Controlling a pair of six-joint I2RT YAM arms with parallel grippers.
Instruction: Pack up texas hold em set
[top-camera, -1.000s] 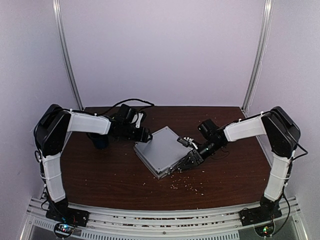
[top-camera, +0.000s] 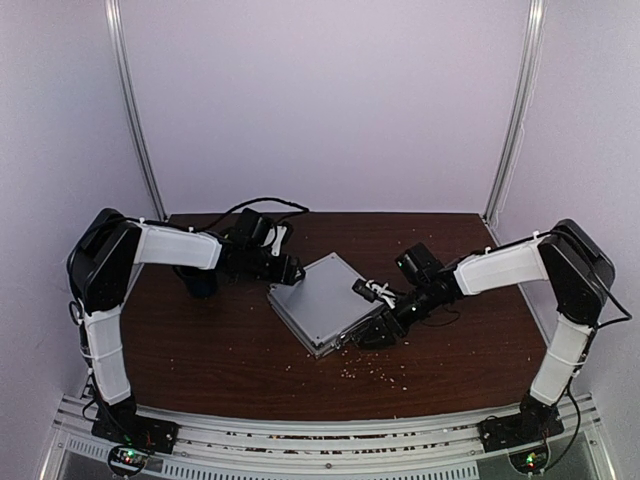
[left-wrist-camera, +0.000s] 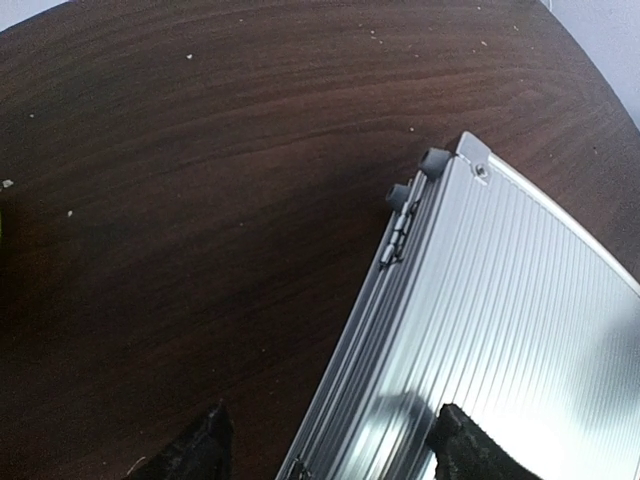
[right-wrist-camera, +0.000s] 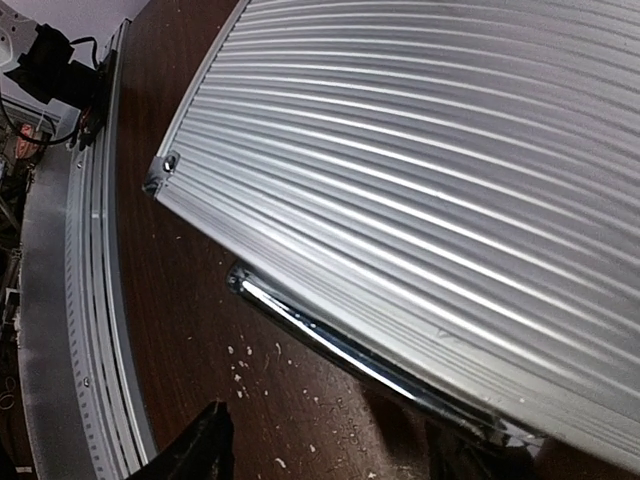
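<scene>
A silver ribbed metal case (top-camera: 325, 295) lies closed and flat on the table, turned at an angle. In the left wrist view its hinge (left-wrist-camera: 395, 240) and rear edge show. There my left gripper stands open, one finger over the case lid and the other out over the bare table. On the opposite side, the case's shiny handle (right-wrist-camera: 340, 350) sticks out from its lower edge. My right gripper is open beside that handle. One fingertip (right-wrist-camera: 480, 455) is close to the handle's far end; whether it touches is unclear.
Small pale crumbs (top-camera: 375, 370) are scattered on the table in front of the case. A dark round container (top-camera: 200, 283) stands partly beneath the left arm. Bare tabletop (top-camera: 220, 360) lies to the front left.
My right gripper has turned at the wrist and its fingers look wider apart by the handle side. The right arm has shifted slightly right. Case and left arm look unmoved.
</scene>
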